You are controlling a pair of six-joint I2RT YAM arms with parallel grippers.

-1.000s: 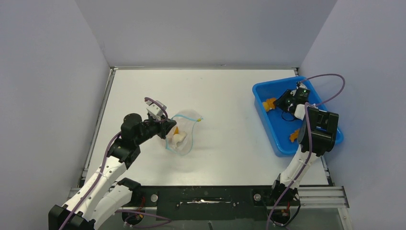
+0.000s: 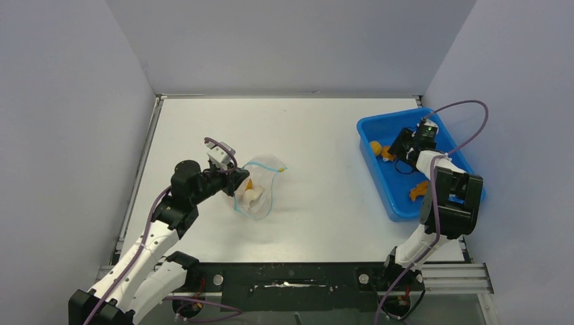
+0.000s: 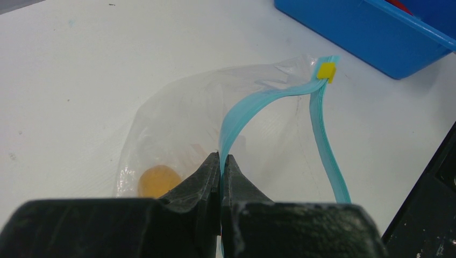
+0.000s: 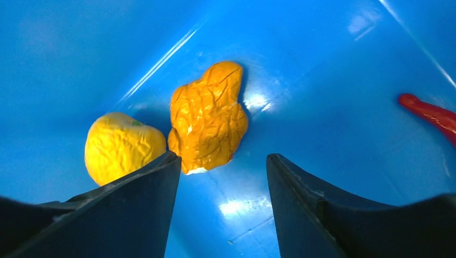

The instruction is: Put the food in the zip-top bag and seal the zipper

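A clear zip top bag with a light blue zipper strip and a yellow slider lies with its mouth spread. Inside it show an orange-yellow round food and a pale one. My left gripper is shut on the bag's zipper edge. Over the blue bin, my right gripper stands open, its fingers apart and empty. Just beyond its fingertips lie a crinkled orange food and, left of it, a yellow round food, partly behind the left finger.
A red pepper-like item lies to the right in the bin. Another orange piece is nearer the bin's front. The white table between bag and bin is clear.
My right gripper shifted slightly within the bin, toward the right and front. The orange food by the yellow one now lies a little apart from it. The left arm stayed still.
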